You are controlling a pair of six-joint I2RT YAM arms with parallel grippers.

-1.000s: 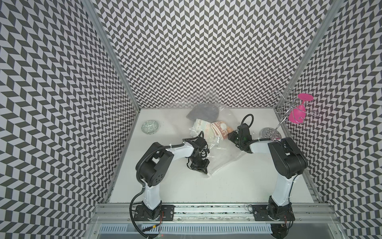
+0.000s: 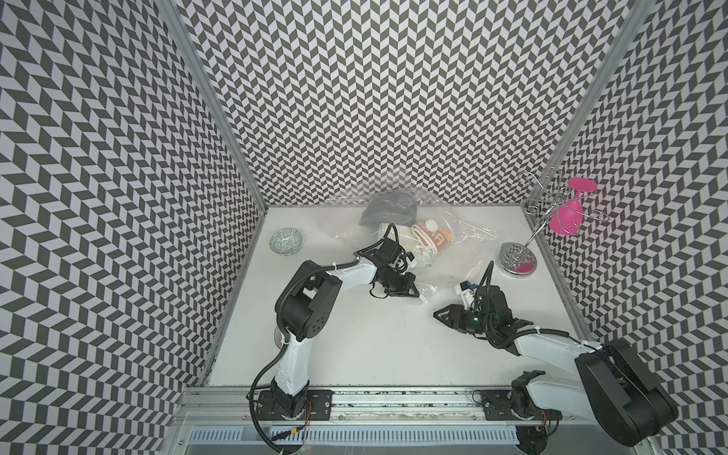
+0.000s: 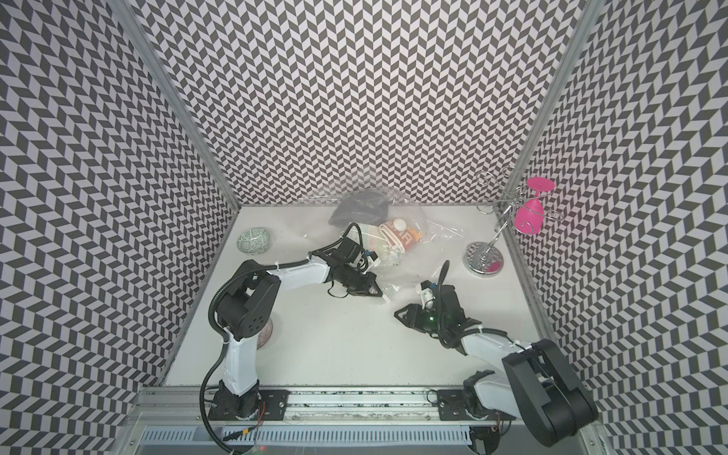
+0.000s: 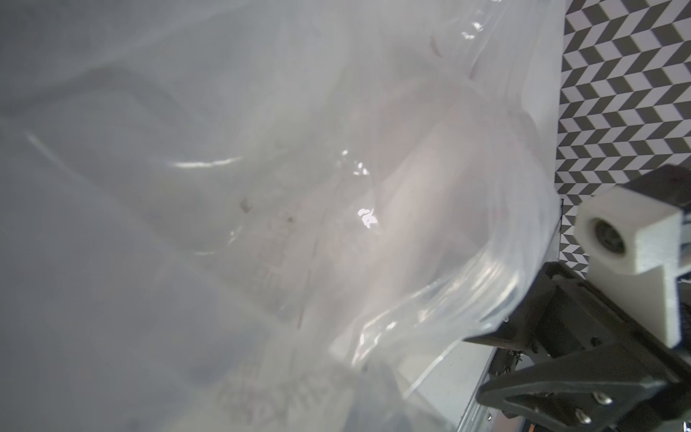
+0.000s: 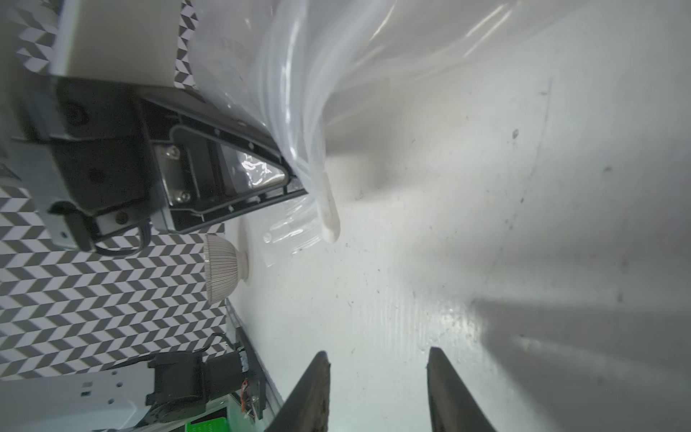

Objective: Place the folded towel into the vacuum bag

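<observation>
The clear bag (image 2: 474,239) lies at the back middle, with a dark folded item (image 2: 388,208) and orange-white folded cloth (image 2: 436,236) showing through it; I cannot tell which is the towel. My left gripper (image 2: 413,292) is shut on the bag's front edge, which hangs bunched from its tips (image 5: 302,183). In the left wrist view the film fills most of the frame. My right gripper stands open with nothing between its fingers, just right of and in front of the left one, over bare table.
A chrome stand (image 2: 517,260) with one pink glass (image 2: 567,218) is at the right. A green patterned round object (image 2: 285,241) sits at back left. Another round object (image 3: 265,332) is partly behind the left arm. The front middle is clear.
The left gripper has moved back and right, drawing the bag's front edge with it. The right gripper has left the bag's right side and moved toward the front.
</observation>
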